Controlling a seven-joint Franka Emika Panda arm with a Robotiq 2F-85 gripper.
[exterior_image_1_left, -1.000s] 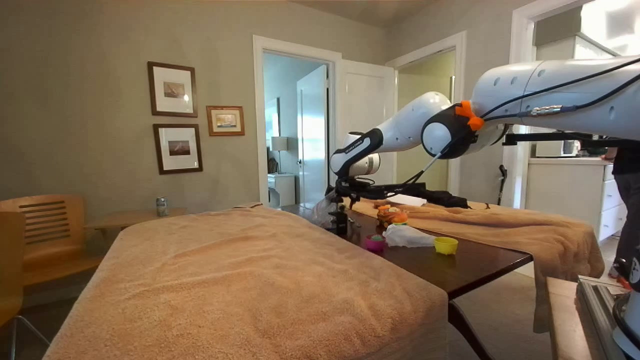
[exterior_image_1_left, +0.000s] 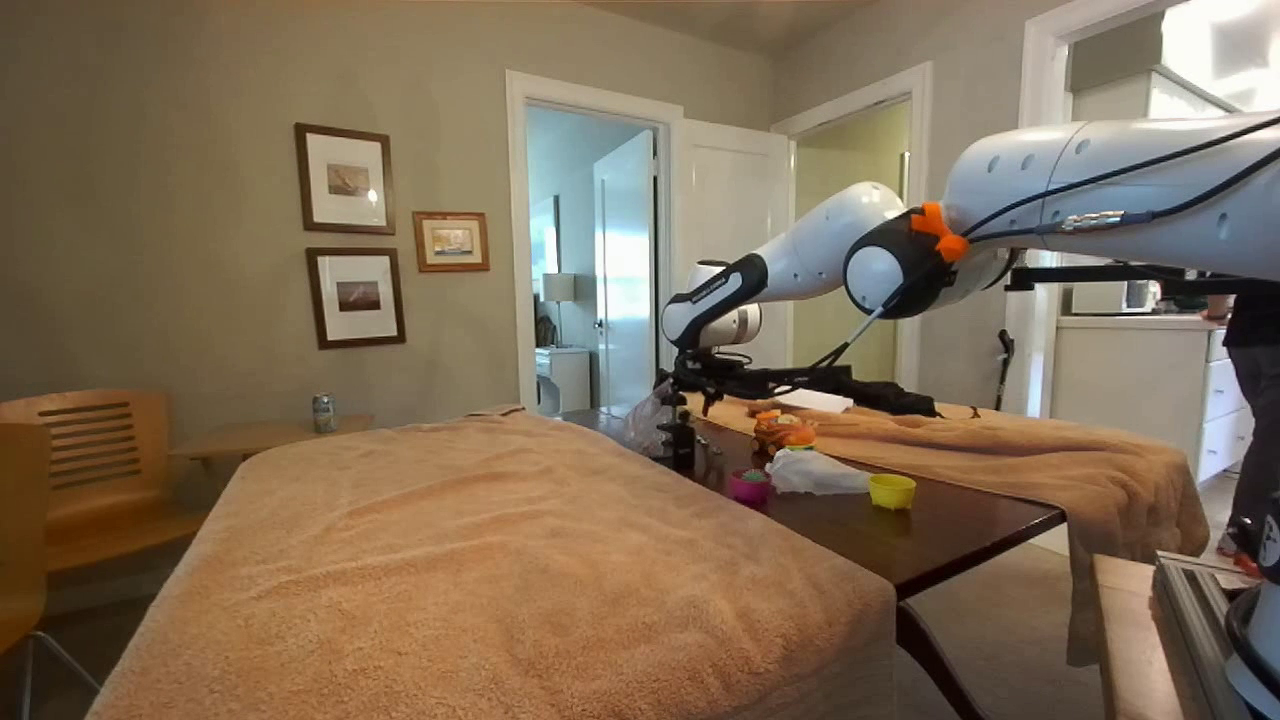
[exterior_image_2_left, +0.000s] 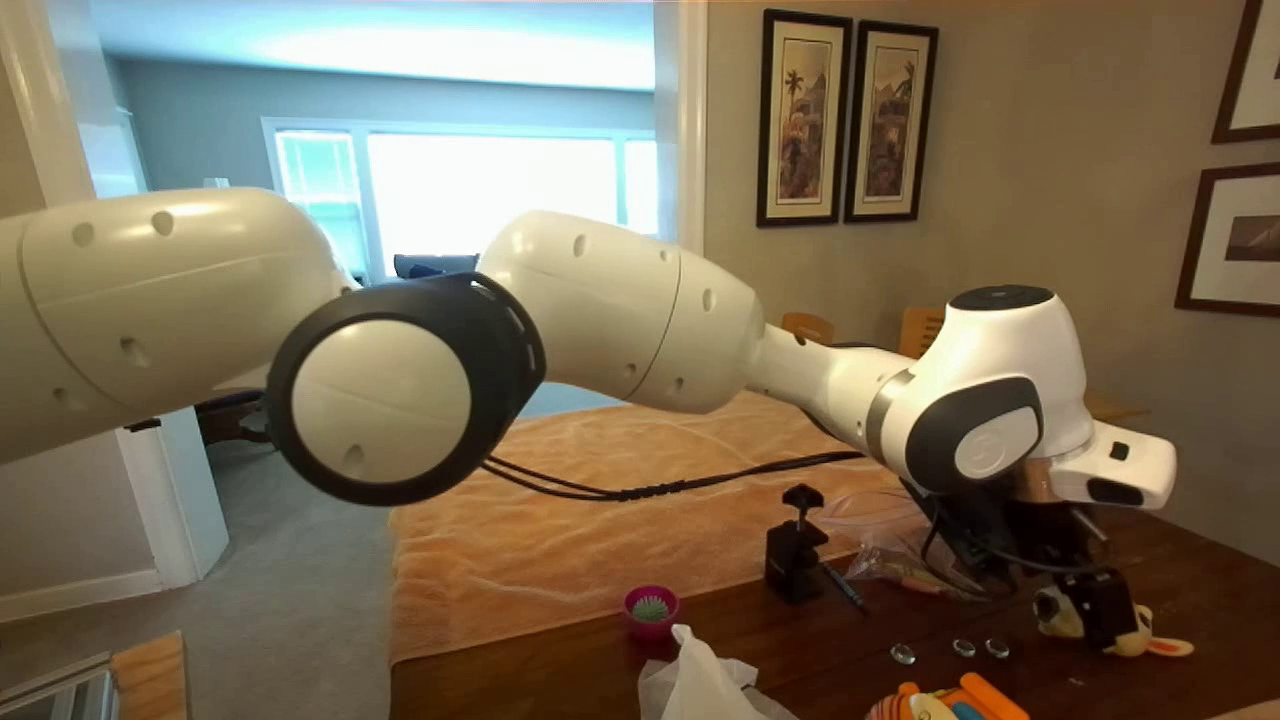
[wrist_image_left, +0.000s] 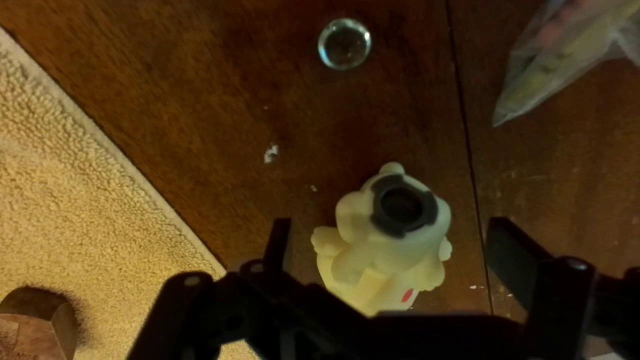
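Observation:
A pale cream toy animal (wrist_image_left: 384, 264) with a dark ring at one end lies between my open fingers in the wrist view, with clear space on both sides of it. The gripper is low over the dark wooden table and holds nothing. In exterior view 2 the toy (exterior_image_2_left: 1128, 636) shows partly behind the gripper (exterior_image_2_left: 1089, 612), its orange-tipped ear sticking out to the right. The gripper's fingertips are hidden in exterior view 1.
Clear glass discs (exterior_image_2_left: 963, 648) lie near the gripper. Also on the table are a plastic bag (exterior_image_2_left: 906, 564), a black clamp (exterior_image_2_left: 794, 546), a pink cup (exterior_image_2_left: 650, 610), white plastic (exterior_image_2_left: 708, 678), an orange toy (exterior_image_2_left: 948, 702) and a yellow cup (exterior_image_1_left: 891, 491). Tan towels (exterior_image_1_left: 516, 576) cover the neighbouring surfaces.
The arm's wrist has shifted very slightly in exterior view 1. The things on the table look unmoved.

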